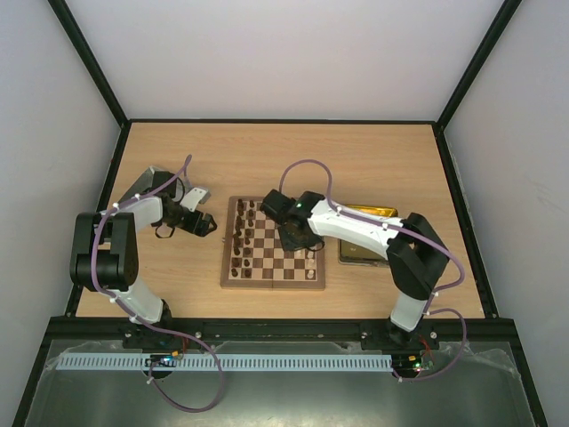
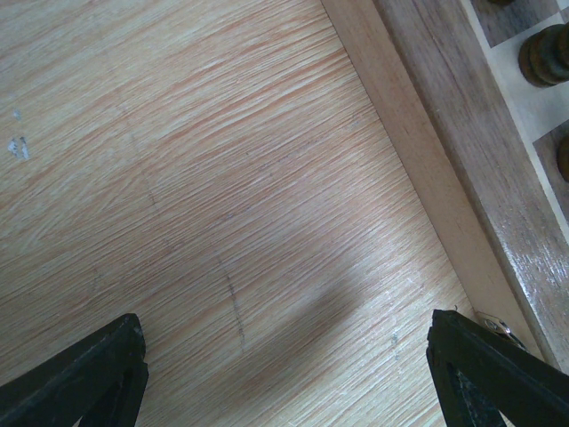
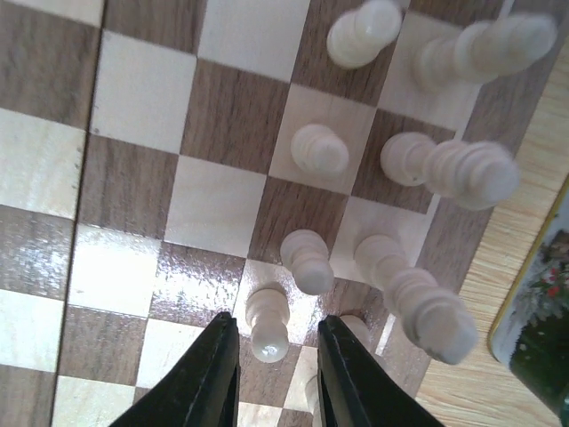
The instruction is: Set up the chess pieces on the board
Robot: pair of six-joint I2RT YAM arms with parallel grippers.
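Observation:
The chessboard (image 1: 271, 281) lies mid-table with rows of dark pieces (image 1: 236, 233) on its left side. In the right wrist view white pieces stand on the board's right squares, among them a small white piece (image 3: 269, 334) just beyond the tips of my right gripper, which is part open with no piece clearly between its fingers. My left gripper is open over bare table at the board's left, its fingers apart and empty.
A gold tray (image 1: 364, 258) lies right of the board, partly under my right arm. A grey container (image 1: 138, 185) sits behind the left arm. The back of the table is clear.

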